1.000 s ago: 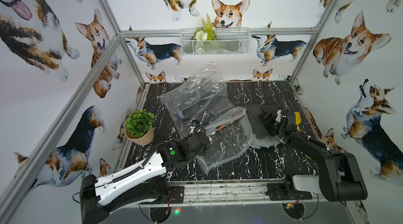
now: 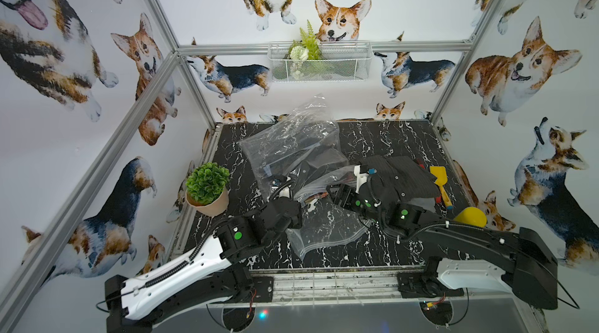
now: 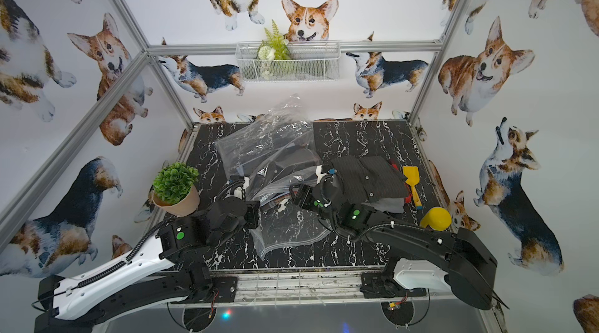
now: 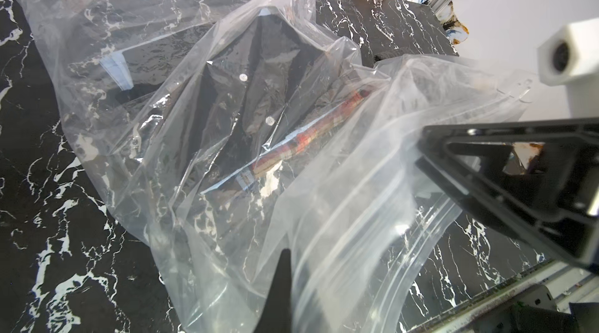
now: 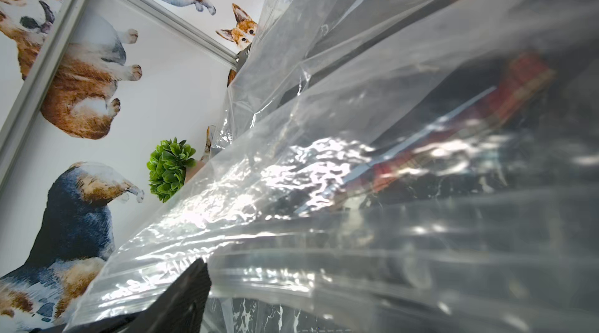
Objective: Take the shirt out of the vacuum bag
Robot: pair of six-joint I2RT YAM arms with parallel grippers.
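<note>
A clear vacuum bag (image 2: 287, 139) lies crumpled over the middle of the table, with dark cloth, light-blue and red showing through its plastic (image 4: 243, 108). My left gripper (image 2: 280, 186) is at the bag's near-left part, shut; plastic lies around its fingers, and whether any is between them is unclear. My right gripper (image 2: 340, 194) is open at the bag's right edge, its black finger (image 5: 181, 301) against the plastic in the right wrist view. A dark grey folded garment (image 2: 393, 177) lies right of the bag, on pale plastic.
A potted plant (image 2: 209, 189) stands at the left, a yellow spatula (image 2: 440, 180) and yellow cup (image 2: 471, 217) at the right. A wire basket (image 2: 337, 65) hangs on the back wall. The back corners of the table (image 2: 399, 133) are clear.
My right gripper has moved left from above the grey garment to the bag. My left gripper has shifted slightly left, and the bag's middle has shifted with it.
</note>
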